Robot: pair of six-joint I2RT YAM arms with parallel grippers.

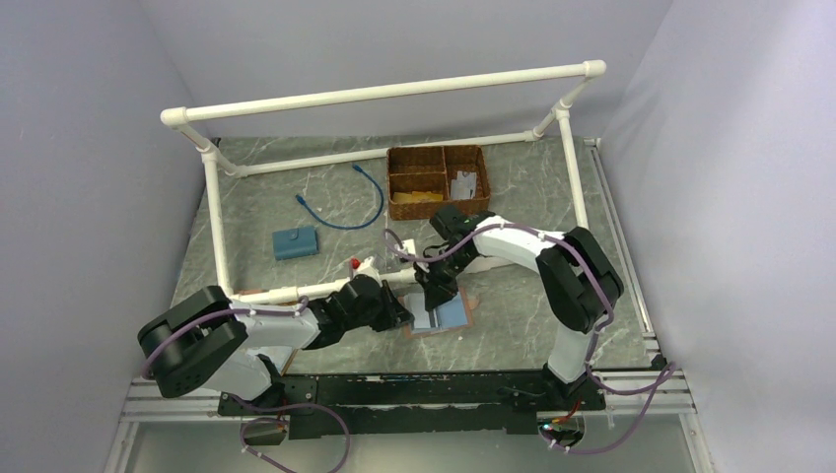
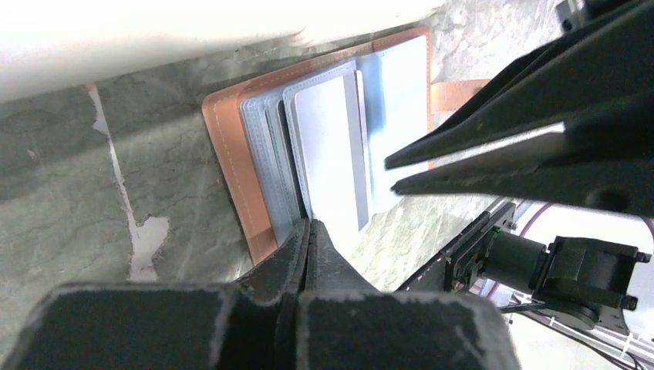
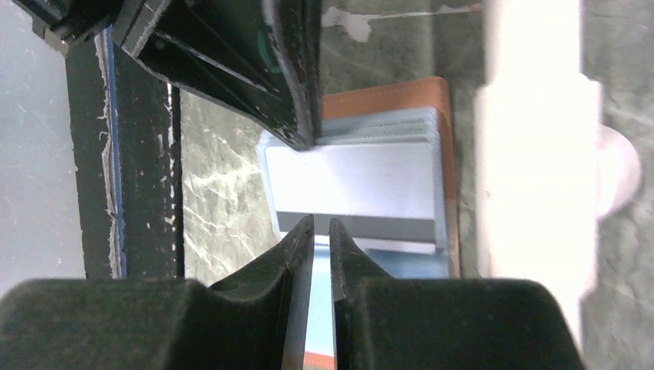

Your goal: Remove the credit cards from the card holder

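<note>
The tan card holder [image 2: 231, 162] lies open on the marble table below both grippers, its pale blue sleeves [image 3: 370, 123] stacked and a white card [image 2: 332, 146] with a dark stripe showing among them. My left gripper is shut, its tips at the near edge of the sleeves, nothing visible between them. My right gripper hovers at the card's striped edge with its fingertips close together and a narrow gap between; I cannot see anything held in it.
A white pipe [image 1: 315, 290] runs just behind the holder. A wicker basket [image 1: 439, 203], a blue cable [image 1: 345, 226] and a teal wallet [image 1: 294, 243] lie farther back. The marble right of the holder is clear.
</note>
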